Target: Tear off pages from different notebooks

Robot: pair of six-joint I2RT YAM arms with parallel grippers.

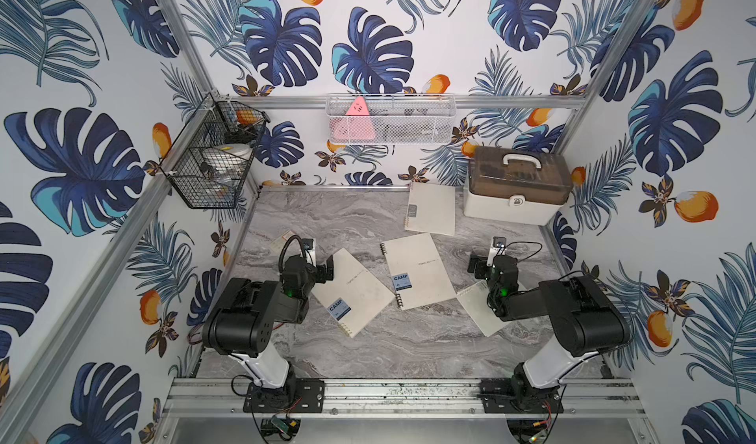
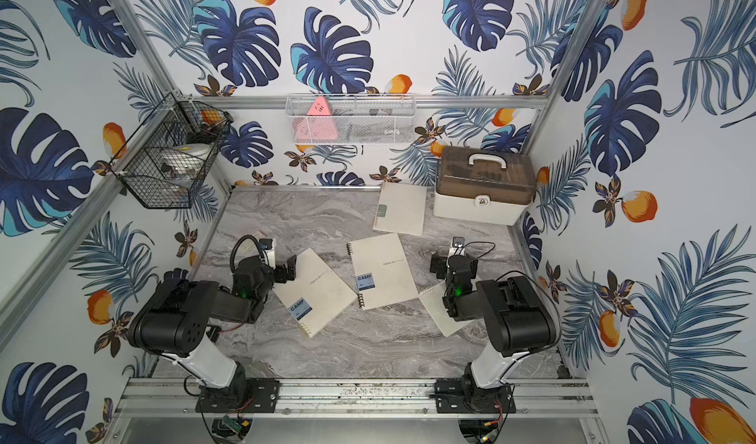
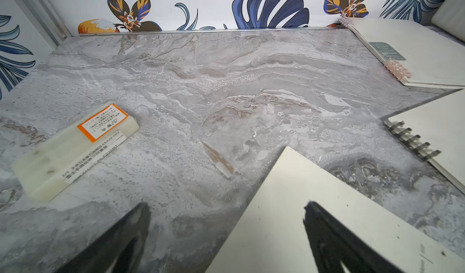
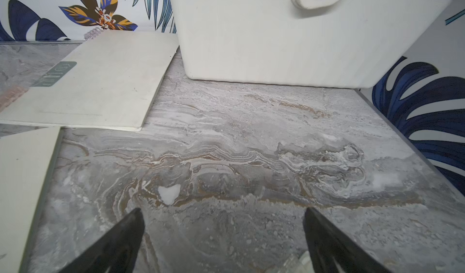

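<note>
Four spiral notebooks lie on the marble table: a CAMP one (image 1: 354, 286) at left, angled, a CAMP one (image 1: 419, 266) in the middle, one (image 1: 429, 206) at the back, and one (image 1: 480, 310) at right, partly under the right arm. My left gripper hangs open above the left notebook's far corner, nothing between its fingers. My right gripper is open over bare table beside the middle notebook, also empty.
A lidded white box (image 4: 300, 40) stands at the back right. A pale labelled item (image 3: 72, 152) lies at the left. Wire baskets (image 1: 391, 132) hang on the walls. The back-left table is clear.
</note>
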